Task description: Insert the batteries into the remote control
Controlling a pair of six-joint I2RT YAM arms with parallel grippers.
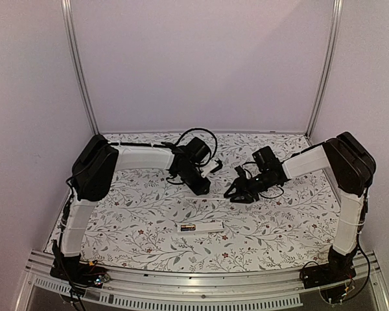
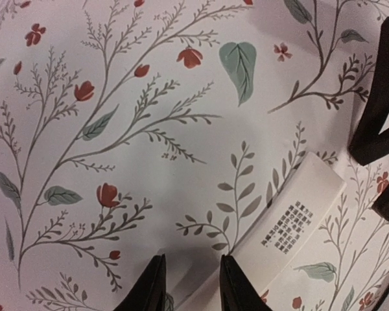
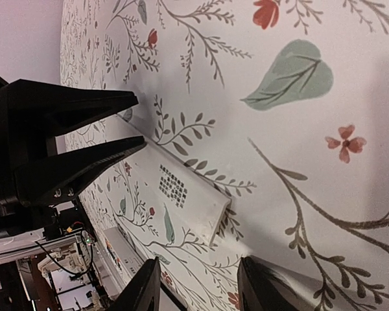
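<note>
A white remote control with a printed code patch lies on the patterned table; it also shows in the right wrist view (image 3: 188, 194). My left gripper (image 1: 201, 191) is at the remote's far end in the right wrist view, its fingertips (image 3: 133, 142) closed down on it. My right gripper (image 1: 231, 196) stands open just off the other end, its two fingers (image 3: 150, 285) apart with nothing visible between them. A white case (image 1: 207, 226) with dark, orange-marked contents, apparently the batteries, lies nearer the front edge.
The floral tabletop (image 1: 129, 240) is clear at the front left, front right and back. Side walls and a back wall surround it, with a metal rail (image 1: 201, 275) along the front edge.
</note>
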